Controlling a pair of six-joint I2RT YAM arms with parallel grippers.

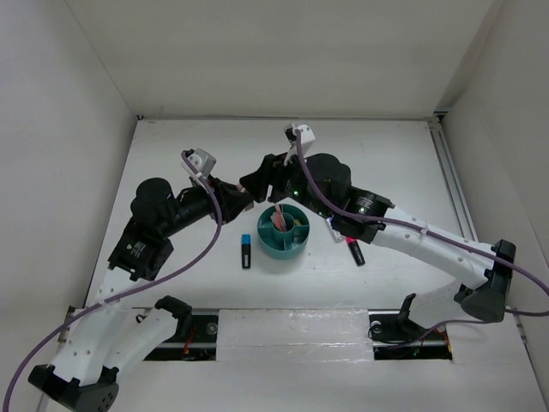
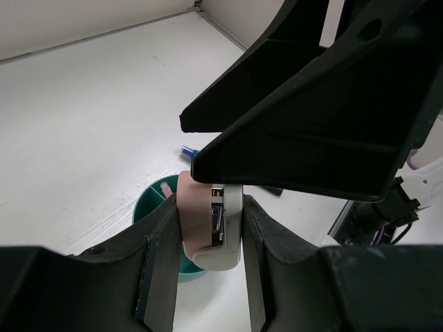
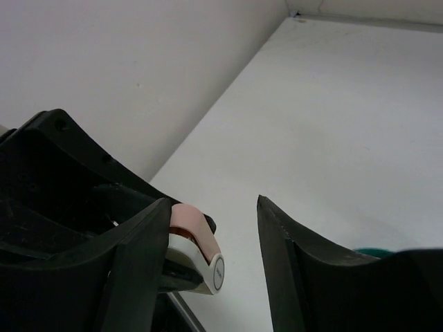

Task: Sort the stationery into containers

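A pink-and-white stationery piece (image 2: 194, 214) is held in my left gripper (image 1: 240, 197), which is shut on it. My right gripper (image 1: 257, 184) is at it, its fingers apart; in the right wrist view the piece (image 3: 194, 228) sits by the left finger. Below them on the white table stands a round teal divided container (image 1: 283, 245) with pink and other small items inside.
A blue-capped dark marker (image 1: 245, 253) lies left of the container. To its right lie a light item (image 1: 336, 235) and a dark marker with pink (image 1: 356, 256). The back of the table (image 1: 197, 137) is clear.
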